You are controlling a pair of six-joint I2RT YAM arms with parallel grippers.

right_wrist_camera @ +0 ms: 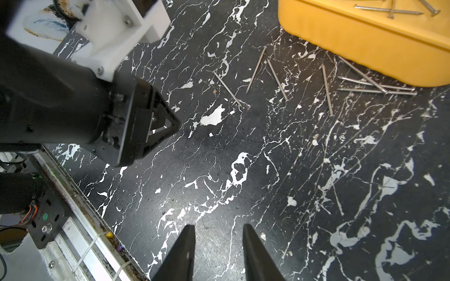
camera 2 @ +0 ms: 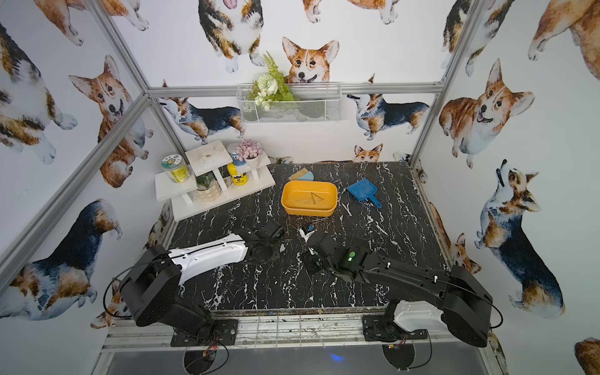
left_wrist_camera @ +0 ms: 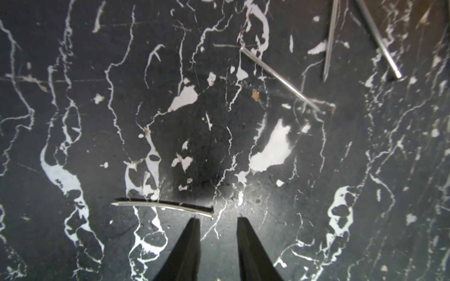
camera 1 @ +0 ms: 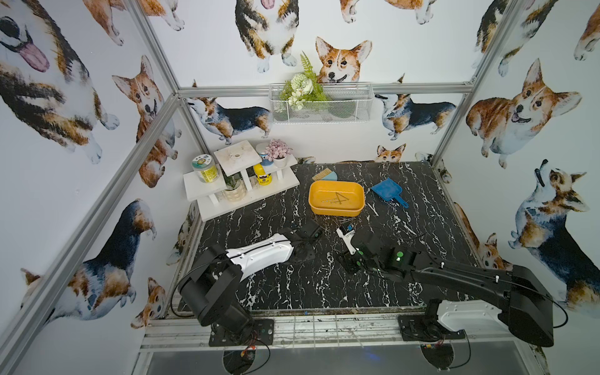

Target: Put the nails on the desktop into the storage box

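The yellow storage box [camera 1: 336, 206] stands at the middle back, several nails inside it. More nails lie on the black marbled desktop in front of it, such as several nails [right_wrist_camera: 326, 91] in the right wrist view. My left gripper is over the desktop with fingertips apart, a bent nail [left_wrist_camera: 164, 206] just beyond them, other nails [left_wrist_camera: 279, 78] farther off. My right gripper hangs low at front right, open, nothing between its fingers.
White shelves [camera 1: 206, 203] with jars and plants stand back left. A blue dustpan [camera 1: 388, 190] lies right of the box, a brush [camera 1: 326, 174] behind it. The front desktop is largely clear.
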